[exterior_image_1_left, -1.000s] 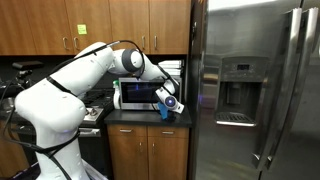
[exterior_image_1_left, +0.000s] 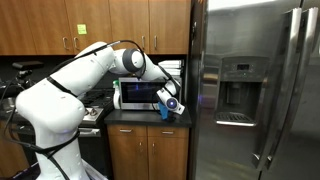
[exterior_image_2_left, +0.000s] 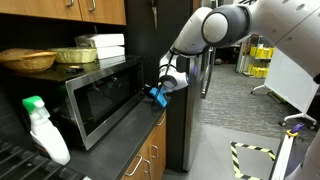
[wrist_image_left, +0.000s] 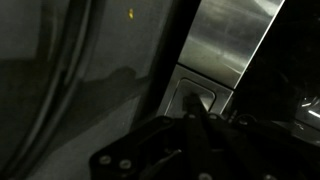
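The microwave (exterior_image_1_left: 133, 92) stands on the counter beneath the wall cabinets. Seen from the side, its dark front (exterior_image_2_left: 112, 103) looks closed. My gripper is a dark shape in the wrist view, shut, with nothing showing between its fingers. It is over or against a square button (wrist_image_left: 187, 92) set in a steel strip of the microwave; whether it touches cannot be made out. The gripper partly covers that button. In exterior view 2 the arm's end, with a blue part (exterior_image_2_left: 158, 96), is at the microwave's far end; the fingertips are not clear there.
A steel fridge (exterior_image_1_left: 238, 60) rises just right of the arm. Dark counter (exterior_image_2_left: 112, 150) runs in front of the microwave. A green-capped white bottle (exterior_image_2_left: 47, 130) stands nearer, and a basket (exterior_image_2_left: 28, 60) and stacked containers (exterior_image_2_left: 98, 45) rest on top.
The wrist has turned or shifted very slightly in exterior view 1. The microwave and the rest of the scene look the same.
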